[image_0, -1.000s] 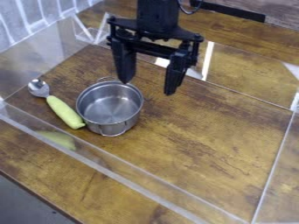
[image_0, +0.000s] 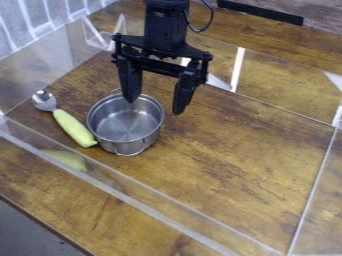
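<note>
My black gripper (image_0: 156, 83) hangs open over the upper middle of the camera view, its two fingers pointing down just above and behind a steel pot (image_0: 124, 130). Nothing shows between the fingers. To the left of the pot lies a spoon (image_0: 44, 100) with a pale yellow-green handle (image_0: 72, 126) that angles down toward the pot's side.
A wooden table (image_0: 234, 175) with clear room to the right of the pot is bordered by transparent panels. A yellowish shape (image_0: 64, 160) shows through the front left panel, possibly a reflection. A grey wall with a white brick-like grid pattern (image_0: 34, 30) stands at the back left.
My gripper has lowered, moving down and slightly left in the view and looking smaller. The pot and spoon are unchanged.
</note>
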